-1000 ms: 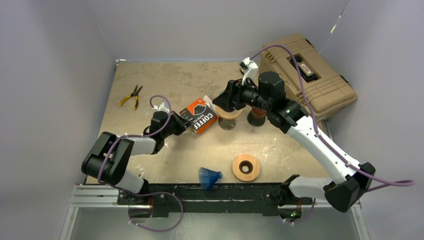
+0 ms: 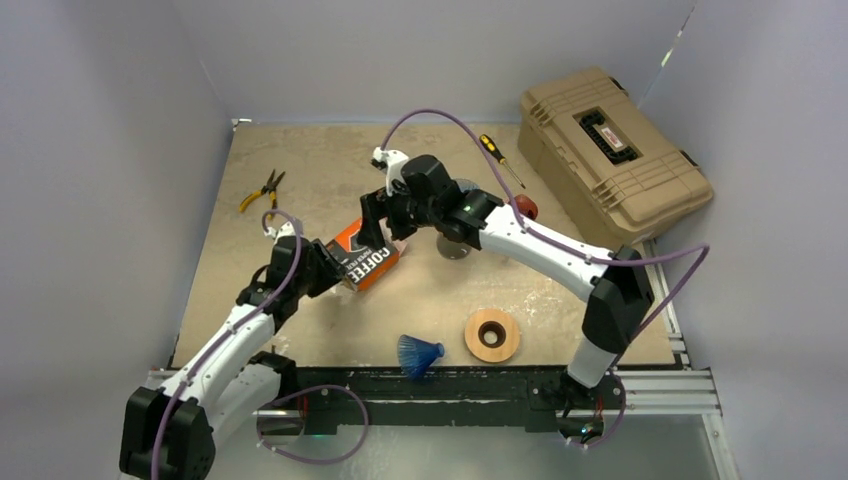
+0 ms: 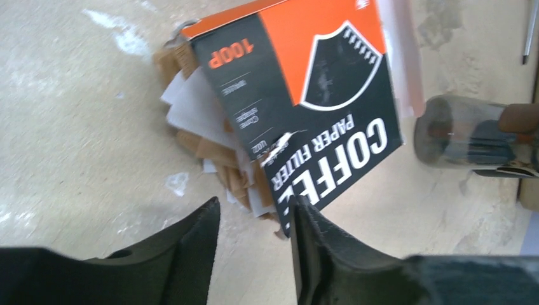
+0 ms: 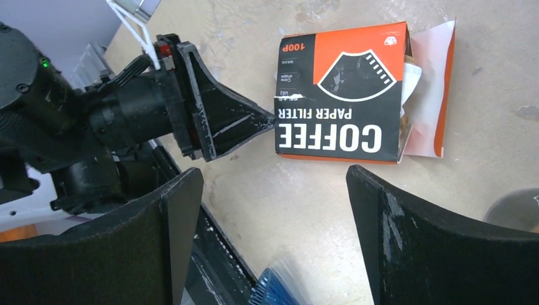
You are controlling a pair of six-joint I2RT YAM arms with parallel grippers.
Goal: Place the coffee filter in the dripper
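Note:
A coffee filter box (image 2: 360, 255) (image 4: 338, 121) lies open at the table's middle-left, white and brown filters (image 3: 200, 114) spilling from its open side. My left gripper is at the box's lower corner, fingertips apart with nothing clearly between them. My right gripper hangs open above and to the right of the box. A glass vessel on a stand (image 2: 452, 248) is behind the right arm, partly hidden. Which object is the dripper I cannot tell for sure.
A wooden ring (image 2: 505, 335) and blue ribbed item (image 2: 418, 355) lie at the front. Pliers (image 2: 258, 192) and screwdriver (image 2: 500, 155) lie at the back. A tan case (image 2: 610, 150) fills the back right.
My right gripper has moved left over the box. My left gripper has moved toward the lower left, and the box has shifted the same way.

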